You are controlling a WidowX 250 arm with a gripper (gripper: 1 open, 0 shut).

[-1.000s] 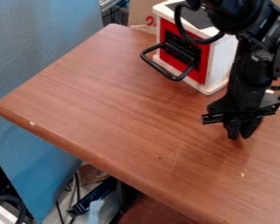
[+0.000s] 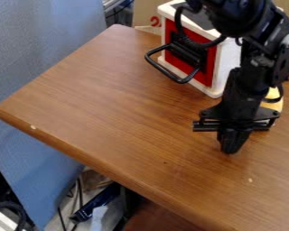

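Note:
My black gripper (image 2: 233, 135) points down over the right part of the wooden table; whether it is open or shut is hard to see. A yellow object (image 2: 275, 101) is partly hidden just behind it. At the back stands a white box with a red front (image 2: 213, 72) and a black handle (image 2: 162, 65), partly covered by the arm.
The left and middle of the table are clear. A grey-blue partition (image 2: 39, 54) runs along the left, with cables and clutter (image 2: 93, 203) below the table's front-left edge.
My gripper has moved a little left and toward the front, uncovering more of the yellow object behind it.

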